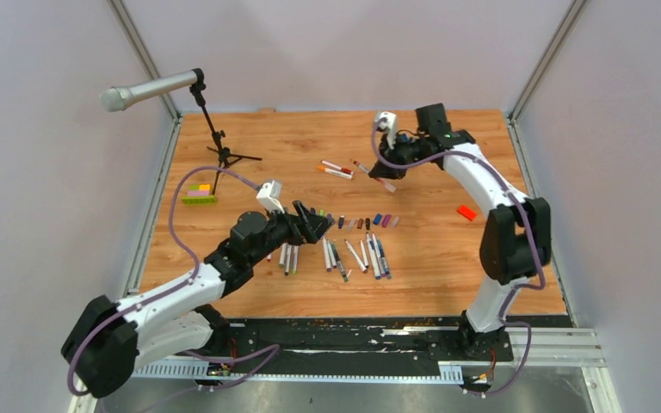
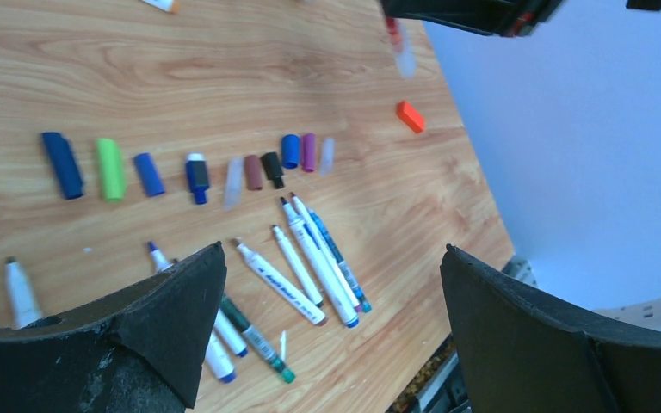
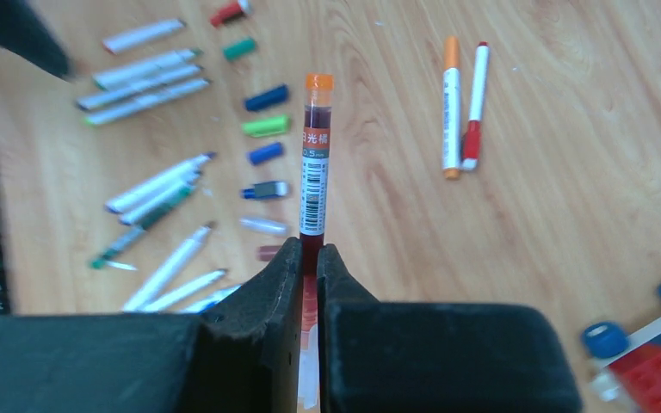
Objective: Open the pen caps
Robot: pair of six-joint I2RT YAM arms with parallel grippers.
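Note:
My right gripper is shut on an orange-ended pen [image 3: 314, 185]; its labelled barrel sticks out past the fingers on one side. On the other side its clear cap [image 2: 405, 58] shows in the left wrist view. In the top view this pen [image 1: 360, 166] is held over the back of the table. Empty and open, my left gripper hovers above the uncapped pens [image 2: 280, 282]. Loose caps [image 2: 289, 151] lie in a row beyond them. Two more pens, one orange [image 3: 451, 107] and one red and white [image 3: 475, 107], lie side by side.
A red block [image 1: 466, 212] lies at the right. Coloured blocks [image 1: 198, 194] sit at the left beside a microphone stand [image 1: 224, 153]. The right side of the table is mostly bare.

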